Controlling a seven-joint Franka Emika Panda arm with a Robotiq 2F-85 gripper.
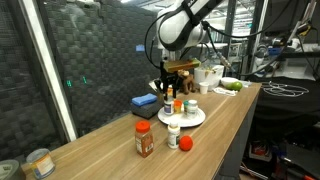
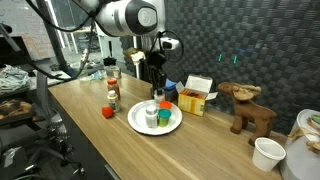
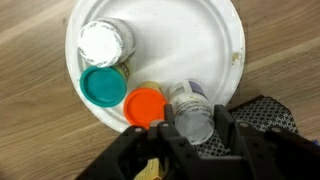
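My gripper is shut on a small bottle with a grey cap. In exterior view 1 this bottle is upright at the left side of the white plate; whether its base touches the plate cannot be told. Beside it on the plate are an orange-lidded container, a teal-lidded one and a white-capped bottle. Exterior view 2 shows the gripper over the plate's far side, with the held bottle partly hidden.
Nearer exterior view 1 stand an orange-capped jar, a white-capped bottle and a red ball. Behind the plate, a yellow box, a brown toy animal and a white cup stand on the table.
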